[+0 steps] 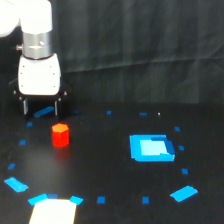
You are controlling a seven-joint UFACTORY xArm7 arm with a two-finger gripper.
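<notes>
A small red-orange block point(61, 136) with a cylinder- or hexagon-like outline stands on the black table, left of centre. Behind it and a little to its left hangs my gripper point(41, 104), white-bodied with dark fingers point(24, 106). The fingers are spread wide, and nothing shows between them. To the right of the block lies a flat-looking blue square point(136, 150) with a white middle; I cannot tell whether it has raised sides.
Blue strips point(184, 193) and small blue marks dot the black table. At the bottom left edge is a bright cream patch point(53, 212). Between the block and the blue square the surface is clear, with a dark curtain point(140, 50) behind.
</notes>
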